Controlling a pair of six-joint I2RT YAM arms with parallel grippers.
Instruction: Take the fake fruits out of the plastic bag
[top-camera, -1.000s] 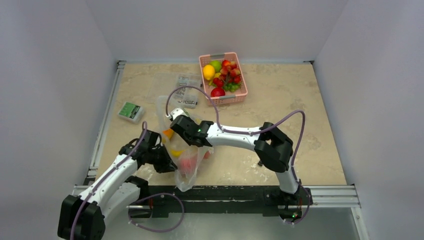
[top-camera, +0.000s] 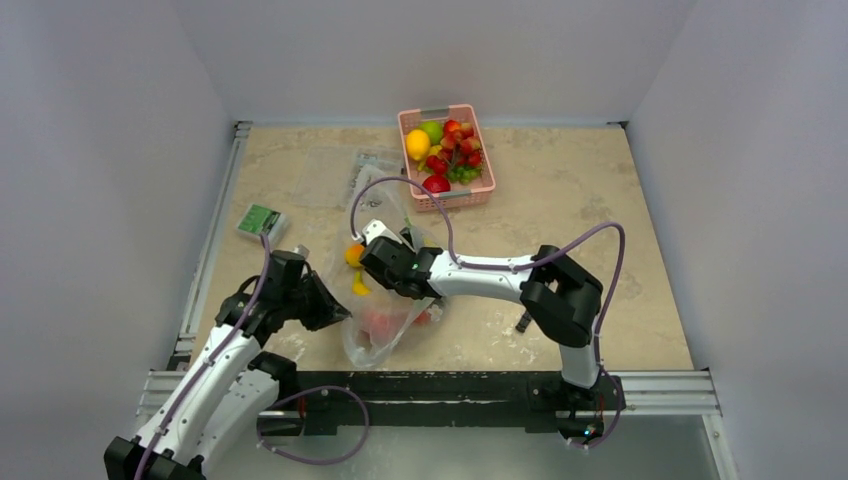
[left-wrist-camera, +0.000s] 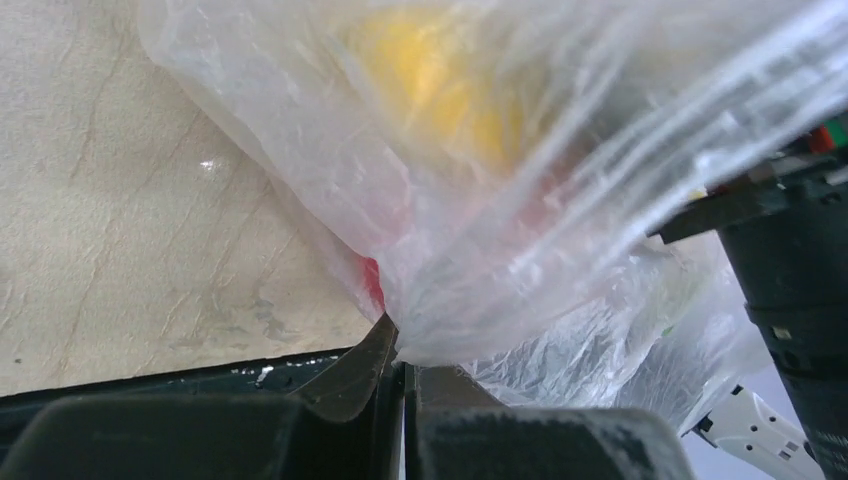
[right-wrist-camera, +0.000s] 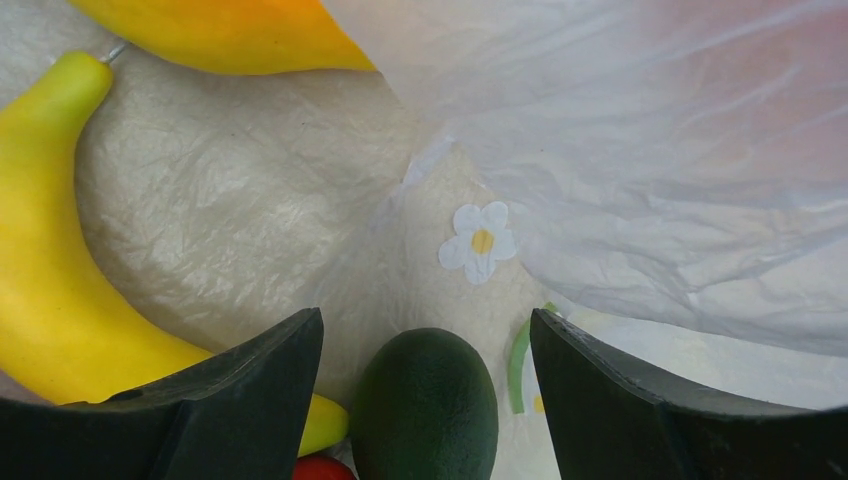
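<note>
The translucent plastic bag (top-camera: 375, 345) lies mid-table with its mouth spread. My left gripper is shut on a pinch of its film, pulled into taut folds in the left wrist view. Inside, the right wrist view shows a yellow banana (right-wrist-camera: 60, 290), an orange-yellow fruit (right-wrist-camera: 240, 35), a sliver of a red fruit (right-wrist-camera: 322, 468) and a dark green fruit (right-wrist-camera: 425, 410). My right gripper stands open, one finger on each side of the green fruit, with slim gaps visible. From above, the right arm hides its fingertips. Reddish fruit (top-camera: 382, 322) shows through the film.
A pink basket (top-camera: 487, 192) of fruit stands at the back. Behind the bag is a clear compartment case (top-camera: 378, 160); a green-labelled box (top-camera: 262, 222) sits at the left. A small black object (top-camera: 523, 321) lies right of centre. The right side is mostly free.
My left gripper has risen and drawn back leftward, pulling the bag's film with it. My right gripper has shifted slightly right. More orange-yellow fruit shows.
</note>
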